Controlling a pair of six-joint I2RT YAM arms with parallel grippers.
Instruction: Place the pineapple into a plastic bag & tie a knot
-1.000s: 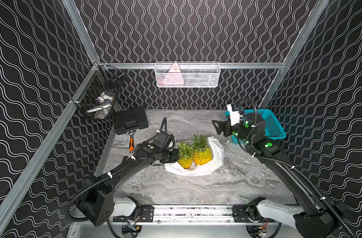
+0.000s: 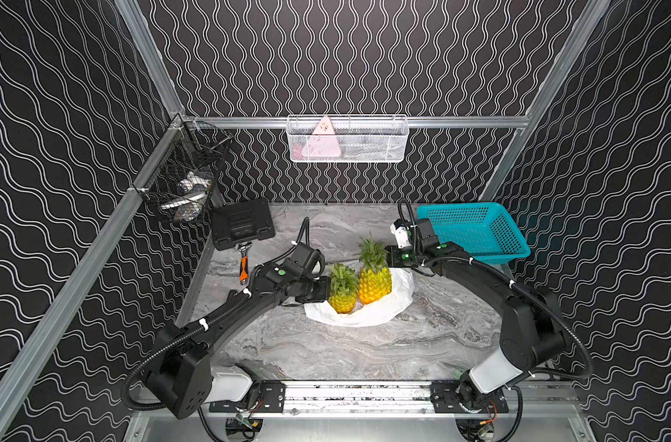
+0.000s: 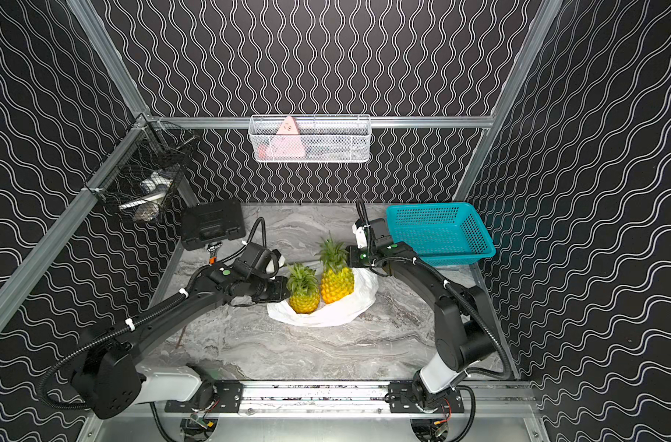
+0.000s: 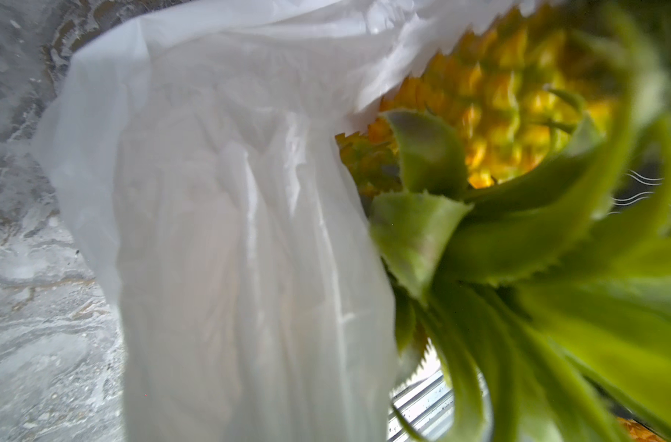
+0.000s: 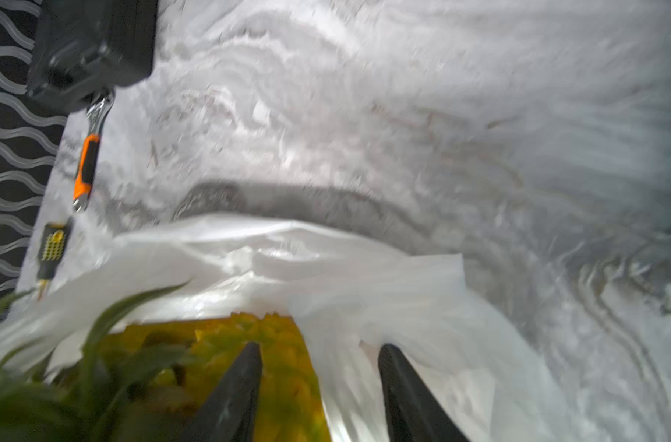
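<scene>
Two pineapples lie side by side on and partly in a white plastic bag (image 2: 361, 316): a smaller left pineapple (image 2: 342, 300) and a larger right pineapple (image 2: 374, 285), both crowns pointing to the back. Against the smaller crown, at the bag's left side, my left gripper (image 2: 326, 288) is shut. White film covers its fingers in the left wrist view, so what lies between them is hidden. Over the bag's right edge stands my right gripper, part open. Its fingers (image 5: 232, 394) straddle a stretch of bag film beside the larger pineapple, not clamped on it.
A teal basket (image 2: 471, 230) sits at the back right, close to my right arm. At the back left are a black case (image 2: 241, 223) and an orange-handled wrench (image 2: 243, 269). The marble table (image 2: 431, 331) is clear in front and to the right.
My right gripper has come left and down from near the teal basket to the bag's right edge. The larger pineapple's crown has shifted slightly toward the back. My left arm has stayed still.
</scene>
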